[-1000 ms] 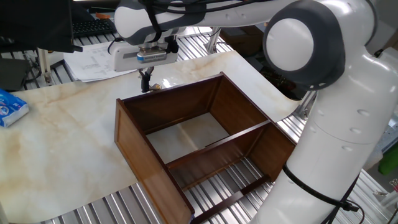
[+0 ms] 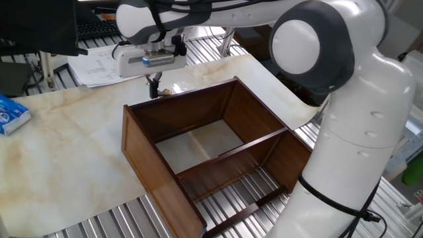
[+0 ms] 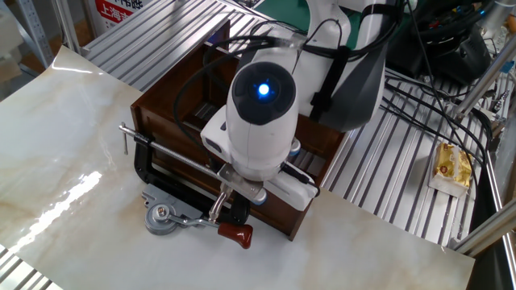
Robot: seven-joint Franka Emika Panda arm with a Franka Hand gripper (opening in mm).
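Observation:
My gripper is low beside the outer face of a brown wooden box frame, beyond its far wall in exterior view 1. In exterior view 2, a black clamp frame with a long steel screw runs along that same wall. A round metal crank mechanism with a brown handle lies over the marbled sheet. The gripper's white body hangs over the clamp's right end, hiding most of the fingers. Whether they grip anything does not show clearly.
The box is open at the top, with a divider across it. A blue packet sits at the left edge, and papers lie at the back. The marbled sheet left of the box is clear.
The elbow and upper arm have swung somewhat left in exterior view 1, and the hand has shifted slightly left. Its fingertip area stays almost in place; the box has not moved.

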